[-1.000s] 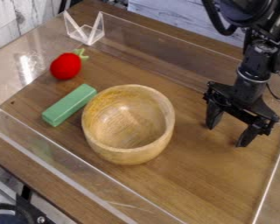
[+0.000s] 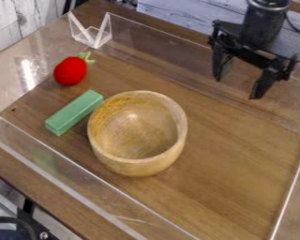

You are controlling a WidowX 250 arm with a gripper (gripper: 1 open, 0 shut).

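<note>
My black gripper (image 2: 257,70) hangs over the upper right of the wooden table, open, with nothing visible between its fingers. A large light-wood bowl (image 2: 138,150) sits at the lower middle. A red tomato-like object (image 2: 70,71) with a green top lies at the upper left. Below it is a green block (image 2: 74,112), left of the bowl.
A small clear wire-like holder (image 2: 87,30) stands at the upper left. Clear rims edge the table (image 2: 228,178). The middle and lower right of the surface are free.
My gripper has moved up toward the back of the table, away from the lower right. The bowl, green block and red object have not moved.
</note>
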